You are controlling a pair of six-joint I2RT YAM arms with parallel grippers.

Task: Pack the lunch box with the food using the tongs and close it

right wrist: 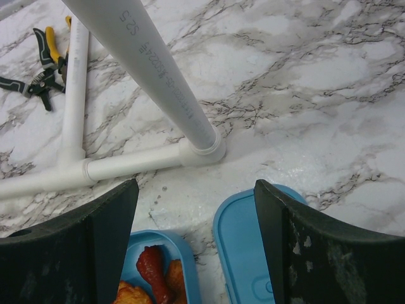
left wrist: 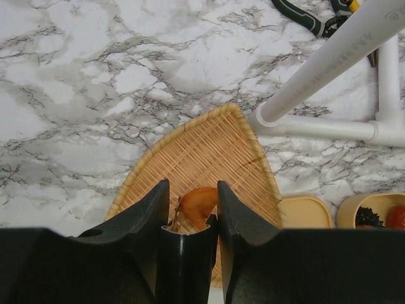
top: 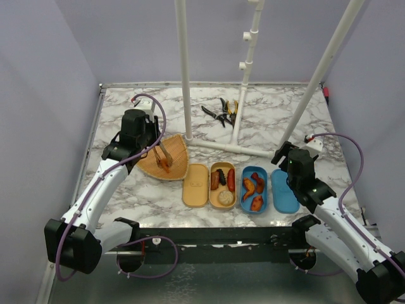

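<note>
My left gripper (top: 149,126) hangs over the woven basket (top: 143,166) (left wrist: 237,139) with metal tongs (top: 166,155) between its fingers, their ends around an orange food piece (top: 165,163) (left wrist: 197,201). My right gripper (top: 282,152) stands open above the blue lid (top: 285,196) (right wrist: 237,234). A yellow box (top: 221,164) holds sausage-like pieces, a dark item and a pale round one; a blue box (top: 264,190) (right wrist: 190,272) holds several browned pieces. A yellow lid (top: 195,187) lies beside the basket.
A white pipe frame (top: 228,146) (right wrist: 133,161) with tall uprights stands behind the boxes, close to both grippers. Pliers-like tools (top: 215,115) lie inside it. The marble tabletop (top: 120,202) is clear at front left and back.
</note>
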